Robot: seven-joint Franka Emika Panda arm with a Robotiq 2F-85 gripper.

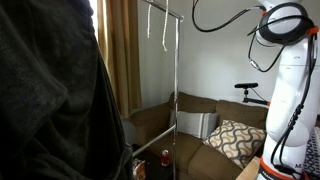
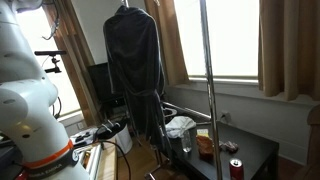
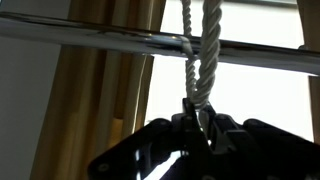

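Note:
A white twisted rope [image 3: 208, 52] passes over a shiny metal rail [image 3: 110, 37] in the wrist view. Its two strands come together at my gripper, which is shut on the rope below the rail. In exterior view 1 two white rope lengths [image 1: 165, 30] dangle from the top rail of a metal stand [image 1: 176, 75]. My gripper lies outside both exterior views; only parts of the arm [image 1: 292, 95] show there.
A dark garment [image 2: 132, 60] hangs on the stand's side. Behind it are a brown sofa [image 1: 200, 160] with cushions and a black table [image 2: 255, 148] bearing a red can [image 2: 236, 168]. Curtains [image 3: 95, 90] flank a bright window.

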